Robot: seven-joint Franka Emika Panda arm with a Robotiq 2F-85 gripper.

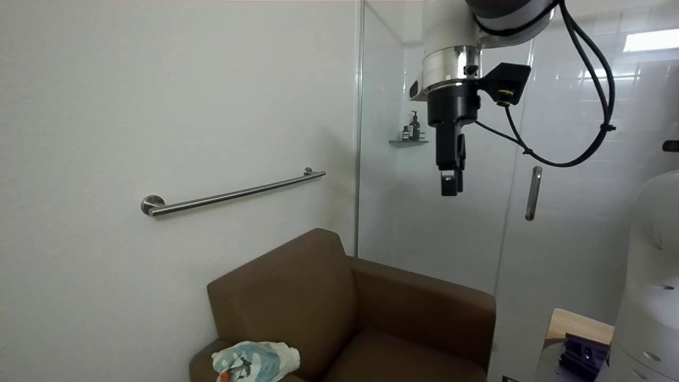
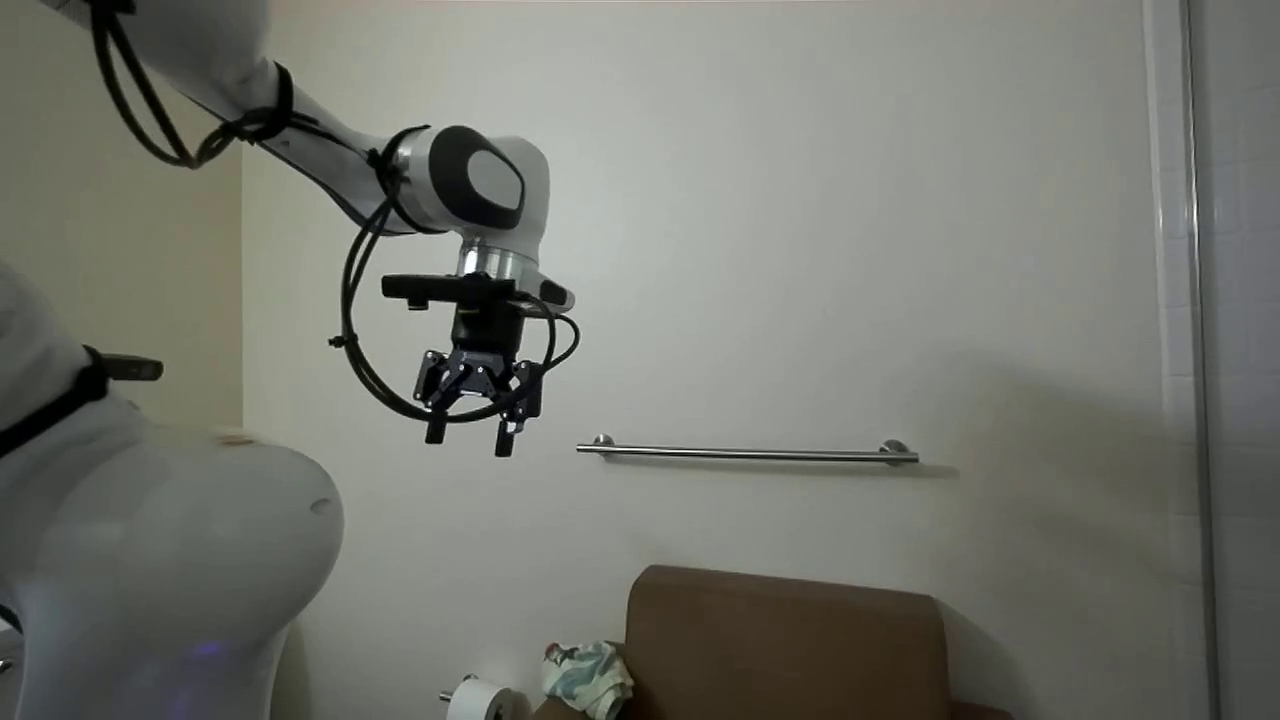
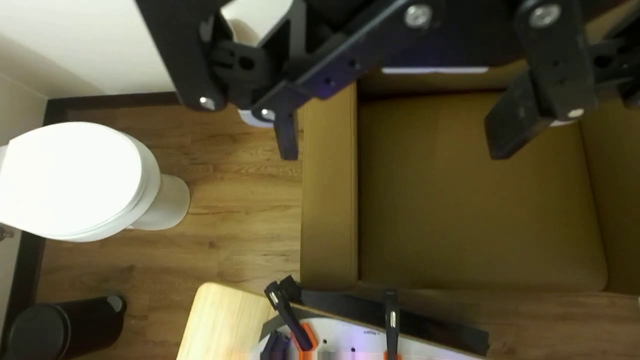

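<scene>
My gripper hangs in the air, pointing down, with a clear gap between its fingers. Seen from the wrist, its two fingertips stand wide apart above the brown armchair, with nothing between them. A patterned cloth in blue and white lies bunched on one arm of that chair, well below the gripper. The same cloth shows beside the chair's back in exterior view 2. In the wrist view the cloth cannot be made out, as the gripper's linkage covers that area.
A metal towel bar is fixed to the wall above the chair. The glass shower door has a handle. A toilet, a black bin and a toilet roll stand off to one side. Air around the gripper is free.
</scene>
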